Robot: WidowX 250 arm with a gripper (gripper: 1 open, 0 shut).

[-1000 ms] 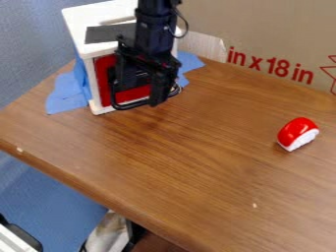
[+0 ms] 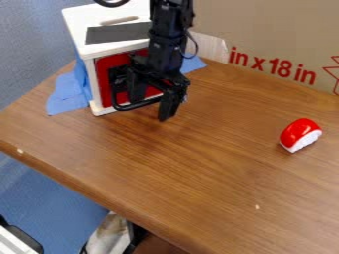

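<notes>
My black gripper (image 2: 162, 94) is in front of a white box (image 2: 105, 20) with a red front (image 2: 109, 69) and a dark panel on top, standing at the back left of the wooden table. The gripper's body covers much of the red front, and its fingers point down near the box's lower edge. Whether they are open or shut is unclear. A red and white object (image 2: 299, 135) lies alone at the table's right.
Blue cloth (image 2: 67, 96) lies beside the box. A cardboard panel (image 2: 276, 40) stands behind the table. The middle and front of the table (image 2: 172, 179) are clear.
The gripper has moved slightly down and toward the front of the table over the last second. The box and the red and white object look unchanged.
</notes>
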